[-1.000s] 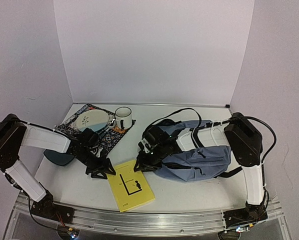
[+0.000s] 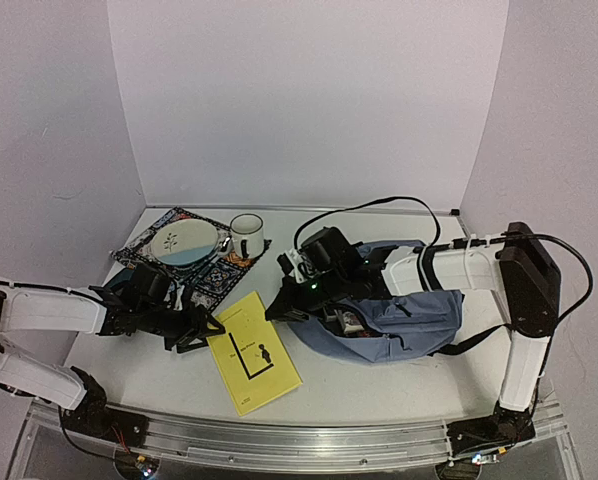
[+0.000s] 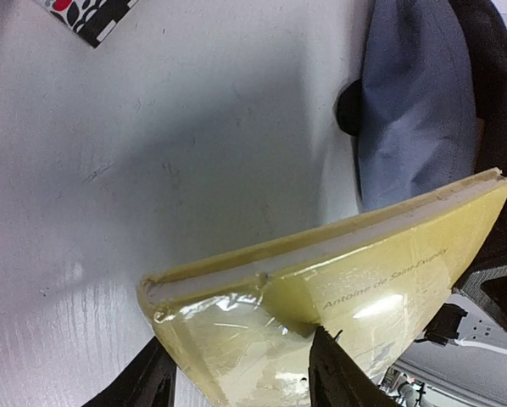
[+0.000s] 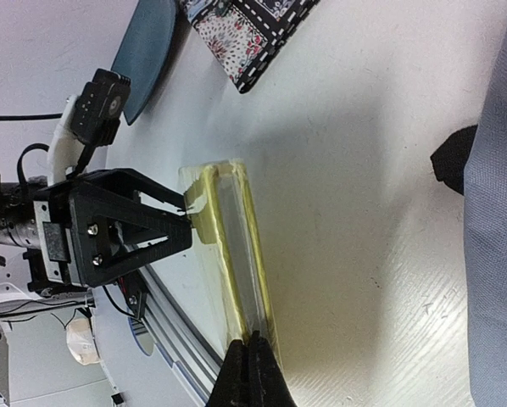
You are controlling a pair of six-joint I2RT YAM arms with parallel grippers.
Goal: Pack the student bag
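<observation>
A yellow book (image 2: 254, 353) stands between my two grippers, its near end toward the table's front edge. In the left wrist view it is tilted, and its corner (image 3: 164, 297) lies between the spread fingers of my left gripper, which is open. Right gripper is shut, its fingertips at the end of the book's page edge (image 4: 241, 246); whether a cover is pinched there cannot be told. The blue-grey bag (image 2: 419, 322) lies on the right, partly under the right arm, with its mouth showing some contents.
A patterned cloth (image 2: 214, 285) at the back left carries a plate (image 2: 184, 243), with a white mug (image 2: 247, 232) beside it. A dark dish (image 4: 147, 51) lies by the left arm. Bag straps (image 2: 379, 203) arch behind the right arm. The front right of the table is bare.
The book has shifted left and slightly toward the back. My left gripper has moved a little left. The right arm has raised its elbow, and more of the bag's mouth shows.
</observation>
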